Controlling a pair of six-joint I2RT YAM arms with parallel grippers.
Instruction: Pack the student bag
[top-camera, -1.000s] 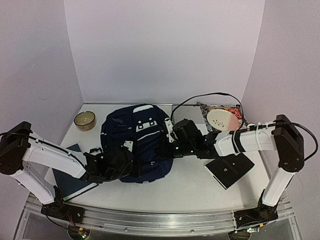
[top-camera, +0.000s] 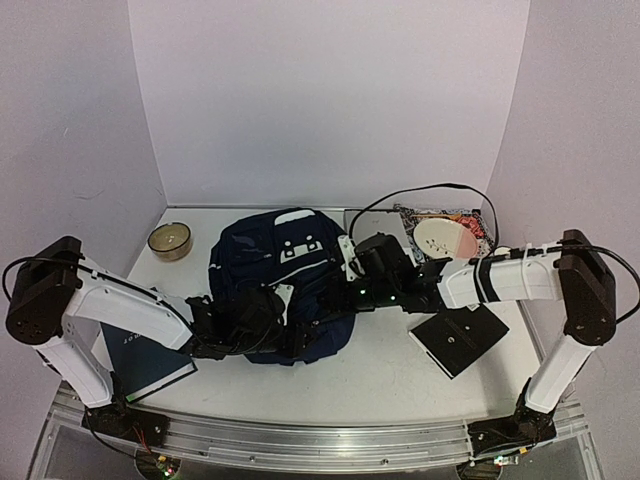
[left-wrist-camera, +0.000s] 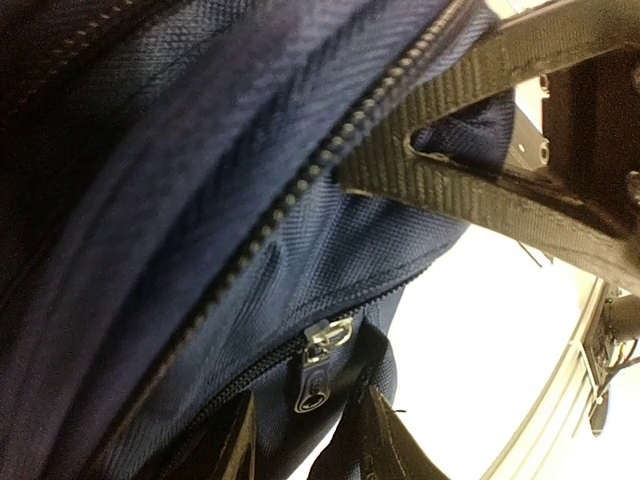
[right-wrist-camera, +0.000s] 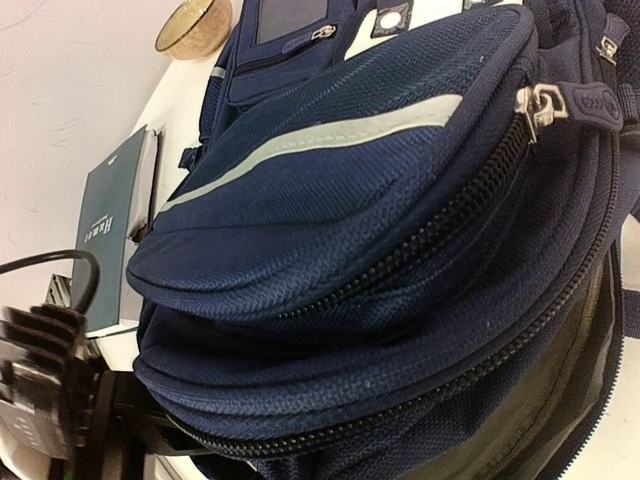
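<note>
The navy student bag (top-camera: 265, 255) lies on the table at the centre left, with both grippers at its front part. Seen from the right wrist, its curved main zipper (right-wrist-camera: 450, 395) is parted along the right side and grey lining shows. My left gripper (top-camera: 305, 338) is low on the bag; in its wrist view the fingertips (left-wrist-camera: 238, 445) stand apart by dark fabric, below a zipper pull (left-wrist-camera: 314, 385). Whether cloth is pinched there is unclear. My right gripper (top-camera: 328, 298) touches the bag's zipper edge, its fingers (left-wrist-camera: 440, 165) seen from the left wrist. Its grip is hidden.
A dark blue book (top-camera: 145, 358) lies at front left, partly under the left arm. A black notebook (top-camera: 460, 338) is at right. A brown bowl (top-camera: 170, 240) stands back left; a patterned pouch (top-camera: 480, 218) lies back right. The front centre right is clear.
My left gripper has moved to the right along the bag. The bag has shifted slightly right, and the right gripper has moved a little right too.
</note>
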